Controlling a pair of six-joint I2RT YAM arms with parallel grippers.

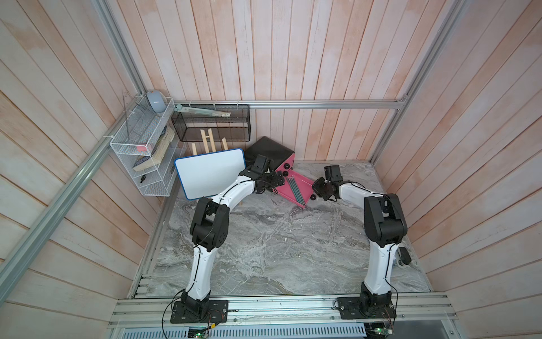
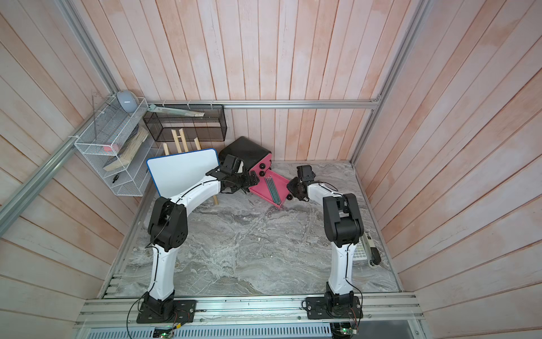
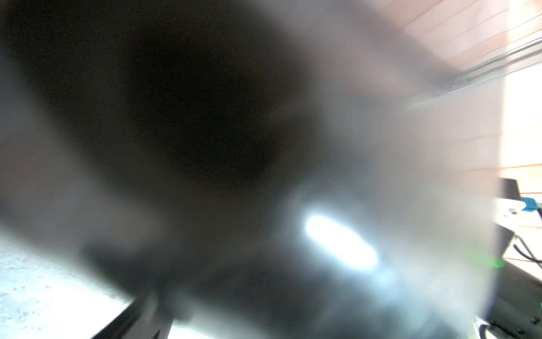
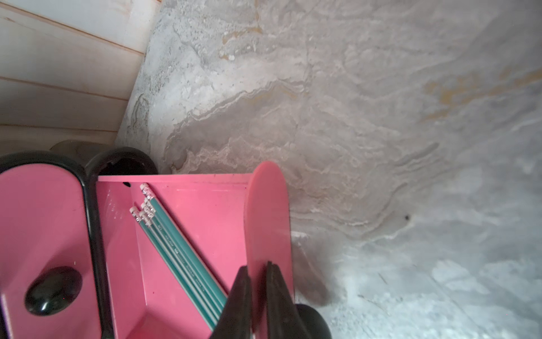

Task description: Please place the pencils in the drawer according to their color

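The pink drawer sticks out from the black cabinet at the back, with several teal pencils lying side by side inside it. My right gripper is shut on the drawer's front panel, beside a black knob. My left gripper is at the cabinet's left front, by the drawer; its wrist view is mostly dark blur, so its fingers cannot be made out.
A whiteboard on a wooden stand is left of the cabinet. Wire shelves are at the upper left. The table's front and middle are clear, except for a keyboard and a dark handheld device at the front right.
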